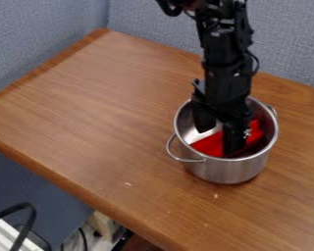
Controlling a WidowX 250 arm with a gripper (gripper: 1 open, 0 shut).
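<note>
A steel pot (pixel 226 169) with wire side handles stands on the right part of the wooden table. Inside it lies a red object (pixel 208 146). My black gripper (pixel 226 131) reaches down from above into the pot, over the red object, which it partly hides. The fingertips are dark and overlap the pot's interior, so their spacing is hard to make out.
The left and front of the table are bare. Grey padded walls (pixel 146 15) stand behind. Beyond the table's lower-left edge are black cables and white items (pixel 5 235).
</note>
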